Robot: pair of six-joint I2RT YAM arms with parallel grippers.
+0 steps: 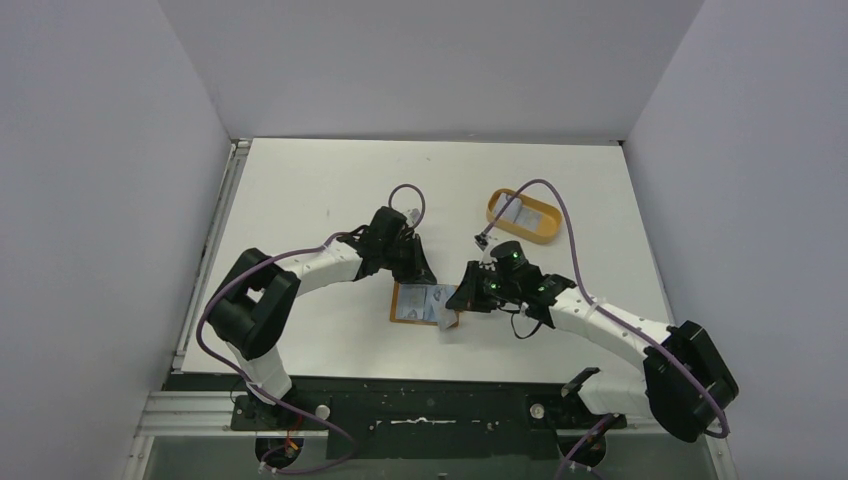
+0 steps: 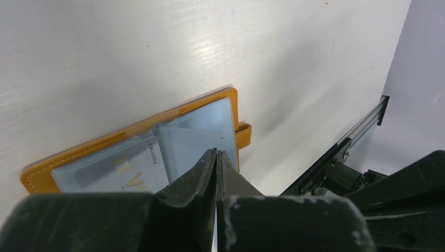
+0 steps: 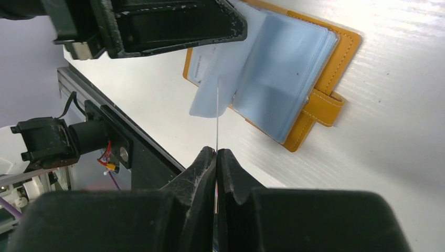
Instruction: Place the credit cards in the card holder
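Observation:
The tan card holder point(image 1: 394, 318) lies open in the middle of the table, its clear sleeves point(image 3: 281, 68) showing, with a card point(image 2: 120, 168) in the left-hand part. My left gripper is shut above it; whether it pinches a sleeve is hard to tell. My right gripper is shut on a thin card seen edge-on, held upright beside the lifted clear sleeve point(image 3: 210, 100) at the holder's near side. In the top view the two grippers point(image 1: 426, 280) point(image 1: 455, 305) are close over the holder.
A yellow tray point(image 1: 545, 233) with cards inside sits at the back right. The left and back of the table are otherwise clear. The left gripper's body hangs close over the holder in the right wrist view.

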